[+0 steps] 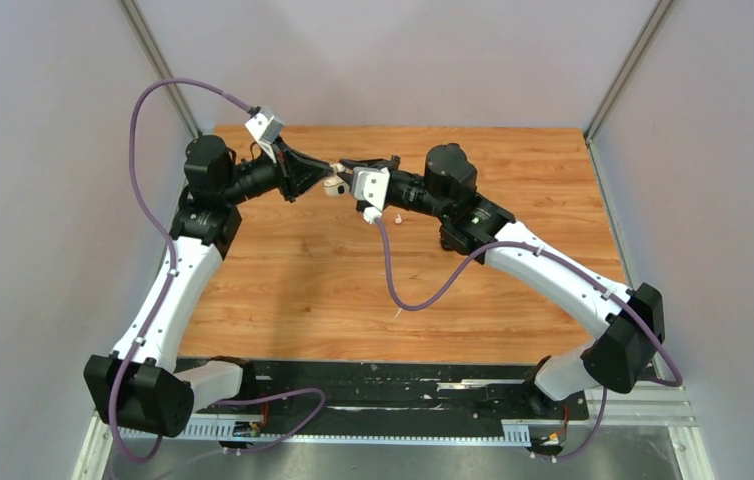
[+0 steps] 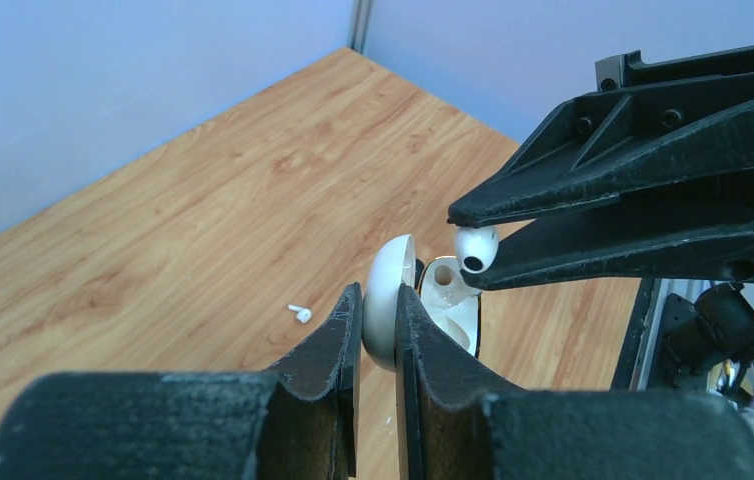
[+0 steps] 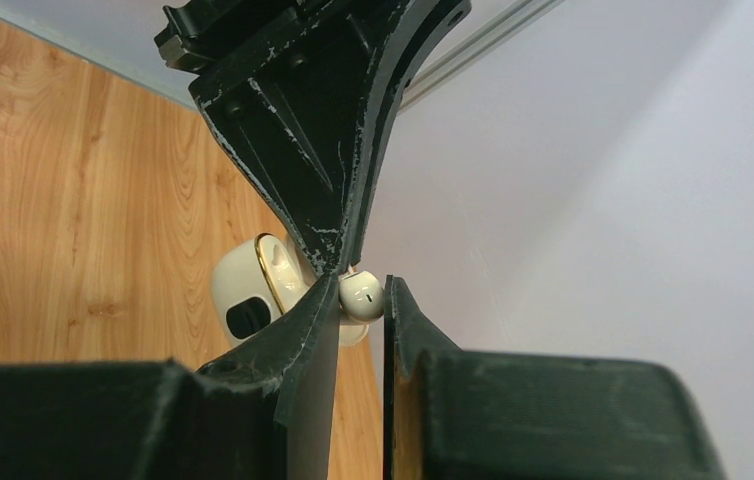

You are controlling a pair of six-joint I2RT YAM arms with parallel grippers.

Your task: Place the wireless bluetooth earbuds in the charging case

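The open white charging case [image 2: 453, 300] is held up by my left gripper [image 1: 327, 172], whose fingertips are shut on its white lid [image 2: 388, 300]; an empty round well shows in the left wrist view. My right gripper [image 1: 346, 172] is shut on a white earbud [image 2: 475, 247] [image 3: 361, 296], held just above and beside the case, close to it. Whether the earbud touches the case I cannot tell.
A small white piece [image 1: 398, 219] lies on the wooden table [image 1: 283, 270] below. The front middle of the table is mostly clear.
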